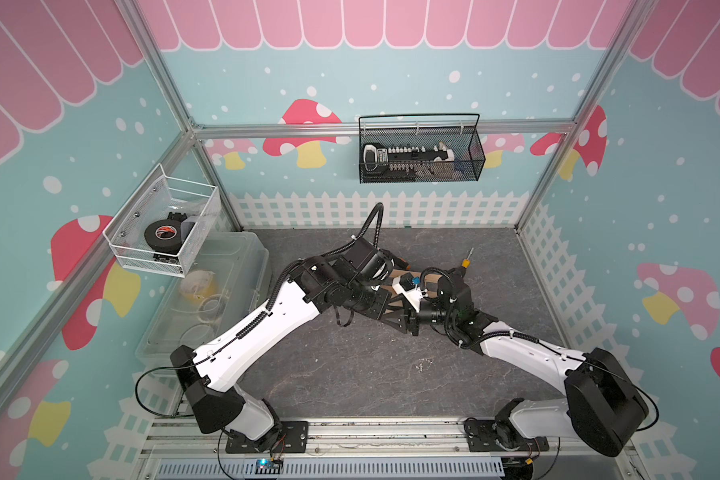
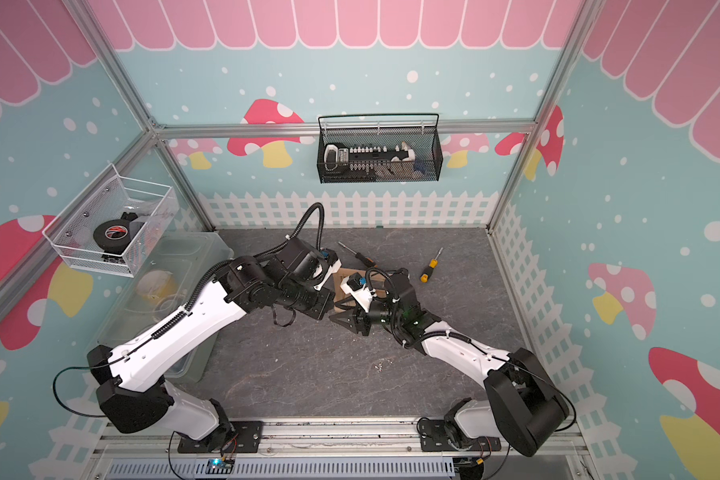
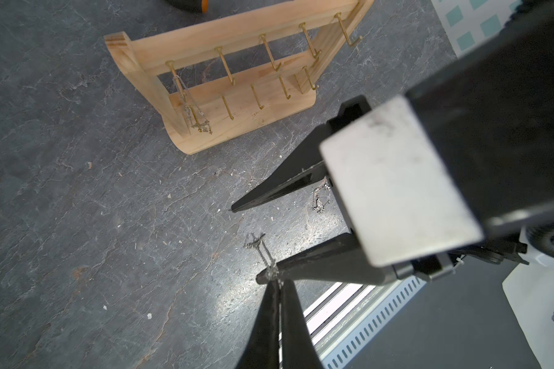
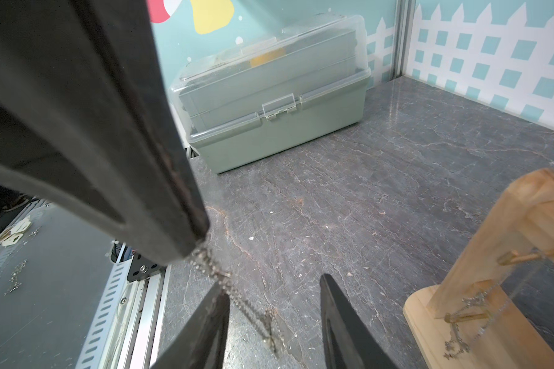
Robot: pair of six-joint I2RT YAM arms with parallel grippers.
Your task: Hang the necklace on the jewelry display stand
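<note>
In the left wrist view my left gripper is shut on a silver bead necklace, which dangles just below its tips in the right wrist view. My right gripper stands open around that dangling chain, its fingers apart on either side. The wooden display stand with brass hooks is behind both grippers, largely hidden in the top views. Another necklace hangs from its end hook.
A loose chain lies on the table. Screwdrivers lie at the back. A lidded clear box fills the left side, below a white wire basket.
</note>
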